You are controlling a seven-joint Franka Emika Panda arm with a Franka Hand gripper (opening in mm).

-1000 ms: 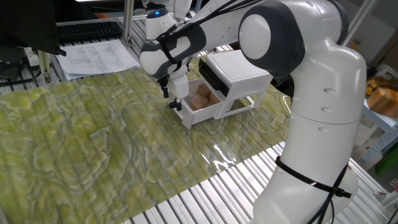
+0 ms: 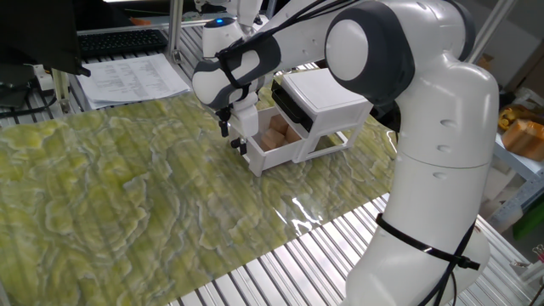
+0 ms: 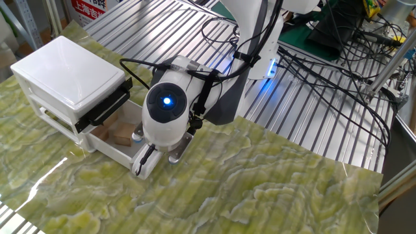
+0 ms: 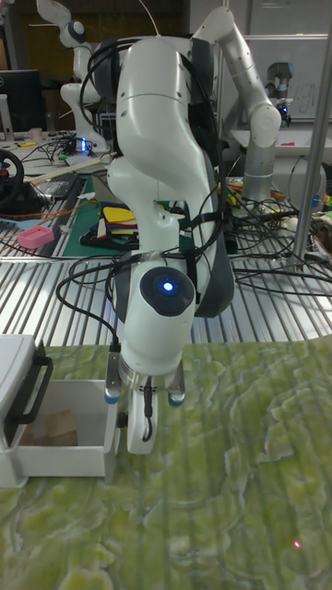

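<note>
A white drawer unit (image 2: 327, 98) stands on the green marbled mat, its lower drawer (image 2: 276, 158) pulled out. Several brown blocks (image 2: 276, 136) lie inside that drawer. My gripper (image 2: 239, 146) points down at the outer end of the drawer, close against its front panel. In exterior view 3 the hand (image 4: 142, 432) hangs just right of the drawer front (image 4: 110, 447), with a small dark part between them. Whether it touches the panel is unclear. The fingertips are mostly hidden by the hand, so how far the gripper's fingers stand apart and anything between them do not show.
A black handle (image 3: 104, 107) juts from the closed upper part of the unit. Papers (image 2: 132, 81) and a keyboard (image 2: 123, 41) lie beyond the mat. The green mat (image 3: 279, 188) is bare on the side away from the unit.
The gripper has sunk very slightly beside the drawer front, and the hand's tilt has shifted a little. The drawer and the blocks look unmoved.
</note>
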